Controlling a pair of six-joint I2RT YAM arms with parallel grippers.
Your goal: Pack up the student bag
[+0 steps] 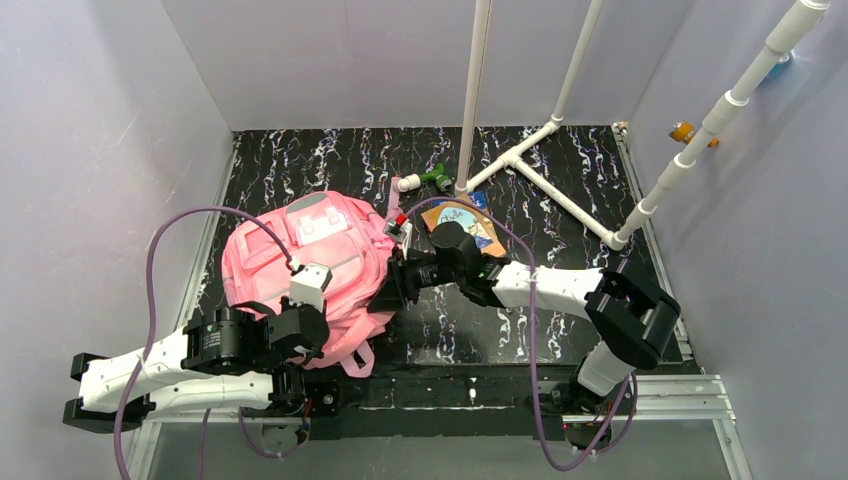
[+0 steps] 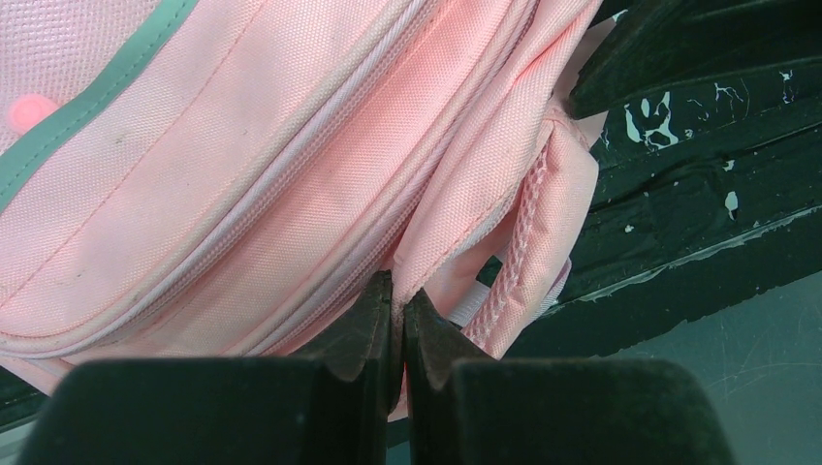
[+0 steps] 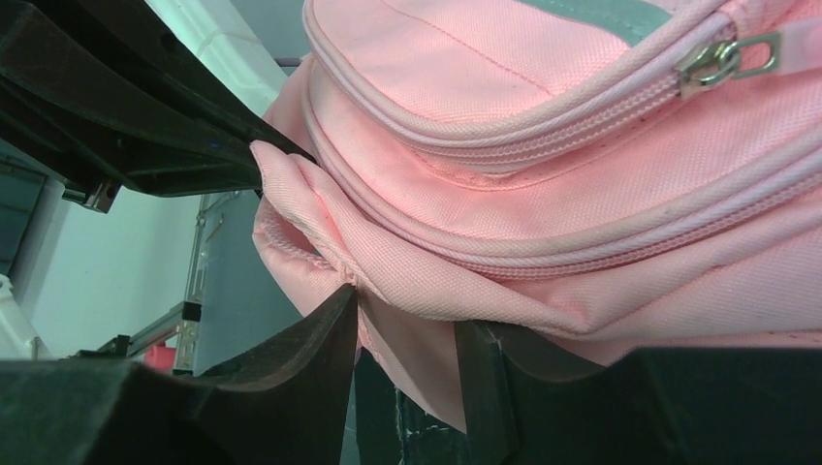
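Observation:
The pink backpack (image 1: pixel 300 240) lies on the left of the black marble surface. My left gripper is shut on a fold of pink fabric at the bag's edge. My right gripper is at the bag's right side, fingers apart, with fabric between and against them. A zipper pull (image 3: pixel 732 60) shows above it in the right wrist view. Books (image 1: pixel 470 215) lie behind the right arm, partly hidden.
A white pipe frame (image 1: pixel 560 198) stands at the back right, with a green fitting (image 1: pixel 432 176) near its left foot. Bare surface (image 1: pixel 450 335) shows in front of the right arm.

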